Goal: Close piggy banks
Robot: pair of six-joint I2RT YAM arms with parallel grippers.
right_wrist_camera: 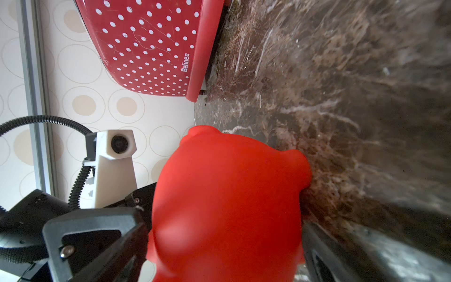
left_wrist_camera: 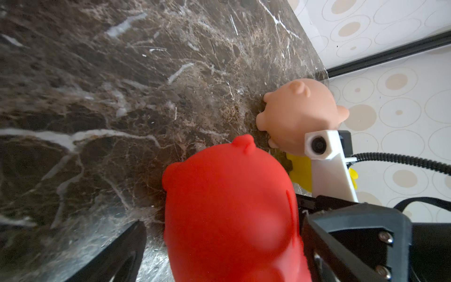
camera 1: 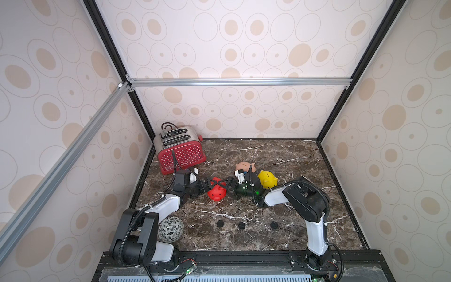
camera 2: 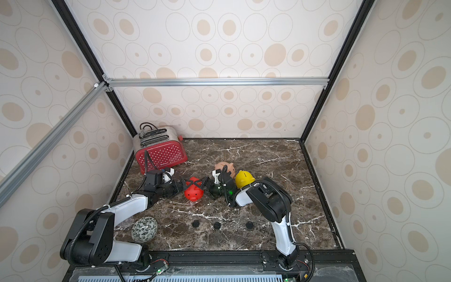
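A red piggy bank (camera 1: 216,192) (camera 2: 193,192) stands mid-table between both grippers. My left gripper (camera 1: 207,184) reaches it from the left and my right gripper (camera 1: 227,183) from the right; both are open, their fingers at its sides. In each wrist view the red body (left_wrist_camera: 225,206) (right_wrist_camera: 225,206) fills the space between the fingers; whether they touch it I cannot tell. A pink piggy bank (left_wrist_camera: 300,112) stands behind, with a yellow one (camera 1: 267,179) to the right, partly behind my right arm.
A red dotted toaster (camera 1: 180,155) stands at the back left. A patterned round bowl (camera 1: 170,229) lies at the front left. Several dark round spots lie at the front middle. The back right of the table is clear.
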